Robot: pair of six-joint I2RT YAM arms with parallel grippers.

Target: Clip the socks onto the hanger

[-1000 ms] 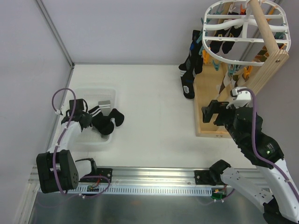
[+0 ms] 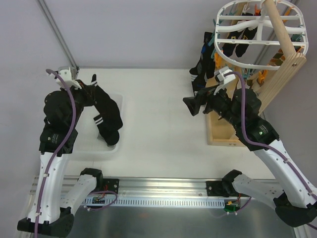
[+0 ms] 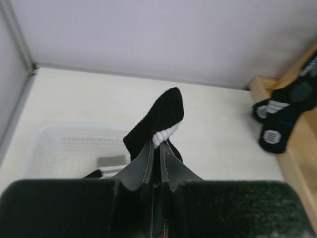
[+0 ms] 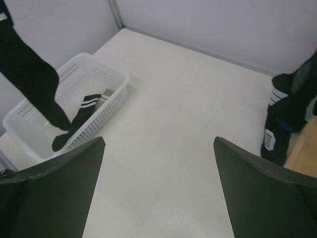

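Note:
My left gripper is shut on a black sock (image 3: 166, 111) at its white-striped cuff. In the top view this sock (image 2: 110, 106) hangs above the basket. Another black sock with two white stripes (image 4: 81, 116) lies in the white basket (image 4: 115, 103). Mid-table at the right, my right gripper (image 2: 194, 105) is open, with no sock between its fingers. The white hanger (image 2: 261, 42) is mounted at the upper right on a wooden stand. Black socks (image 2: 202, 62) hang on its left side, and more dark socks (image 2: 241, 42) hang from it farther back.
Coloured clips (image 2: 262, 76) dangle under the hanger. The stand's wooden base (image 2: 218, 131) occupies the right of the table. The tabletop (image 2: 153, 119) between basket and stand is clear.
My left gripper has risen out of the basket, lifting a sock that now hangs from it. The right gripper has moved left, away from the stand.

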